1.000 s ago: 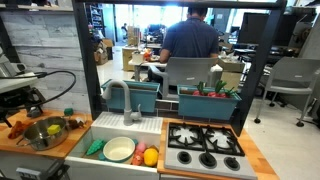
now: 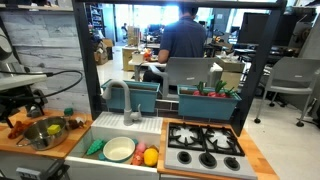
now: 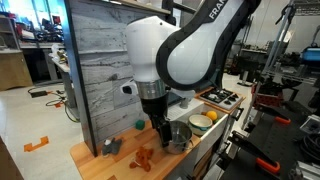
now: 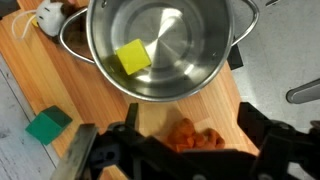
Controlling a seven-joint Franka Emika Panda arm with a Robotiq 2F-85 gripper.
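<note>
A shiny metal pot [image 4: 160, 48] with two loop handles stands on the wooden counter, and a yellow block [image 4: 132, 57] lies inside it. My gripper is open, its dark fingers spread wide with nothing held between them. Below the pot in the wrist view, an orange-red soft toy [image 4: 195, 136] rests on the wood, partly covered by the gripper. A green block [image 4: 48, 124] sits apart at the left. From the second exterior view, the white arm [image 3: 155, 70] reaches down beside the pot [image 3: 179, 136], with the toy [image 3: 142, 158] to its left.
A grey and white object [image 4: 52, 16] lies near the pot's left handle. The sink [image 2: 95, 134] is right of the pot, holding a pale bowl [image 2: 119, 149] and colourful items. Beyond it is a stove [image 2: 207, 148]. A wooden wall [image 2: 43, 48] closes off the back left.
The arm and its cable have shifted slightly at the left of the first exterior view. The pot and the yellow block inside it look unmoved.
</note>
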